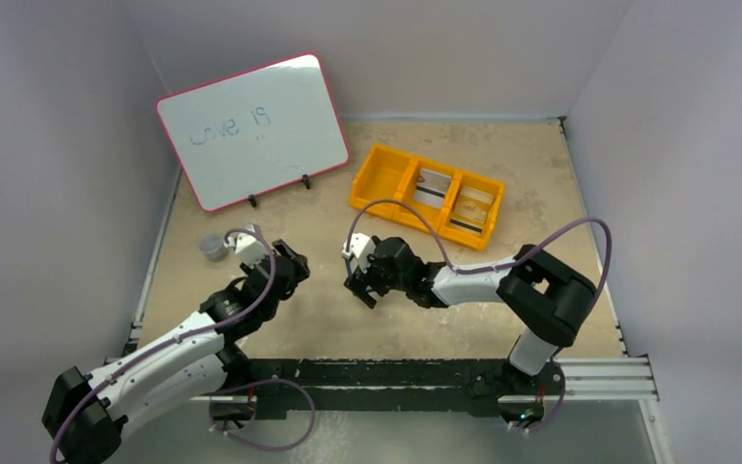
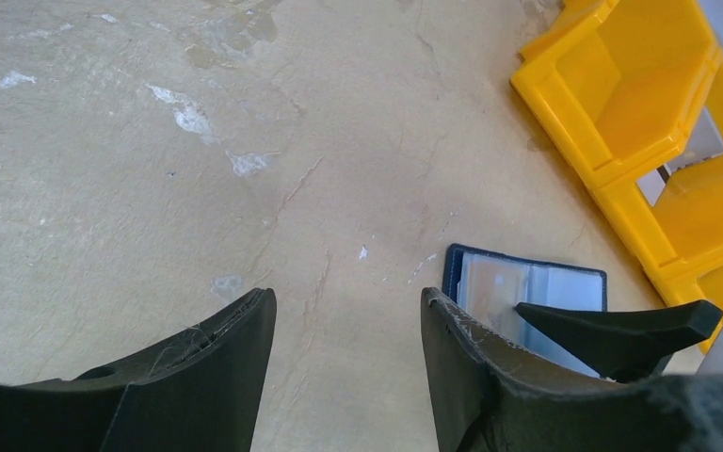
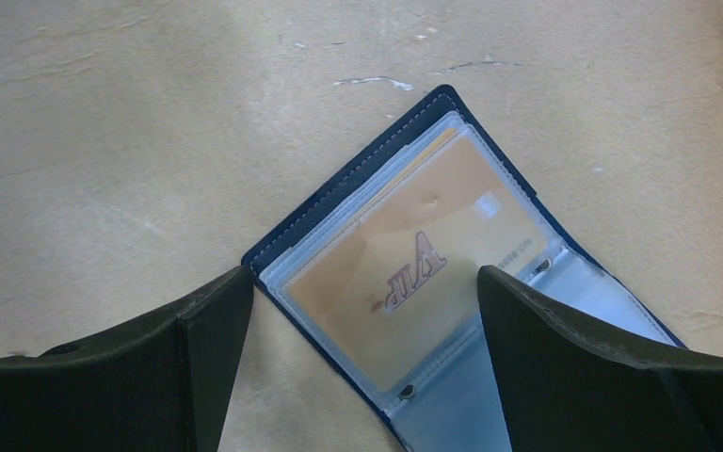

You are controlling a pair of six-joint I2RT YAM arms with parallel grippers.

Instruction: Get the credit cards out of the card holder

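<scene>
The card holder [image 3: 414,273] lies open on the table, blue-edged, with a card marked "VIP" behind a clear sleeve in the right wrist view. My right gripper is open low over its edge, fingers either side of the holder's corner; in the top view it covers most of the holder. My left gripper is open above bare table, left of the holder [image 2: 490,287], with nothing between its fingers.
A yellow three-part tray [image 1: 396,169] with cards in two compartments stands behind the holder. A whiteboard [image 1: 251,145] leans at the back left, and a small grey cup [image 1: 213,249] sits at left. The front middle table is clear.
</scene>
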